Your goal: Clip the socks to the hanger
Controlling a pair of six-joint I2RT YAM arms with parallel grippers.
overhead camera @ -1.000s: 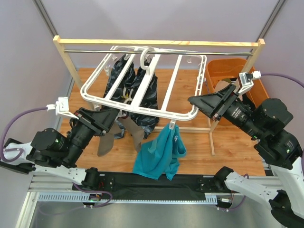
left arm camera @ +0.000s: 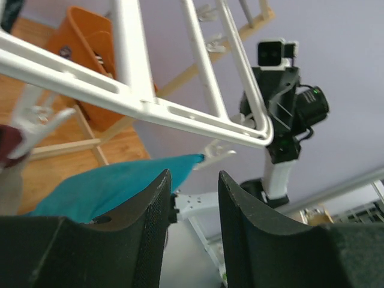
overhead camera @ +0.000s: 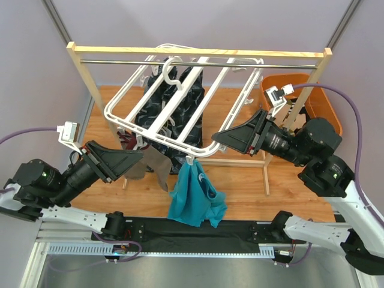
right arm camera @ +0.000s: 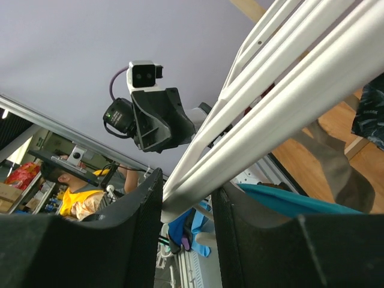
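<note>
The white hanger (overhead camera: 174,129) hangs from the rail, tilted, with its near bar low. Clipped below that bar is a teal cloth piece (overhead camera: 197,195). Brown socks (overhead camera: 157,165) with a dark red part (overhead camera: 127,139) hang at the near left, and black patterned socks (overhead camera: 187,99) hang farther back. My left gripper is part open, nothing between its fingers, in front of the brown socks. At the near right corner is my right gripper; its part-open fingers stand on either side of the hanger's rounded corner in the right wrist view.
A wooden stand (overhead camera: 198,52) with a metal rail (overhead camera: 264,65) spans the back. An orange bin (overhead camera: 327,114) sits on the floor at the right, behind my right arm. The wooden floor (overhead camera: 252,192) is bare near the front right.
The hanger has swung and turned, its near right corner coming left and lower. My right gripper has moved left with that corner. The left gripper moved toward the front and slightly left.
</note>
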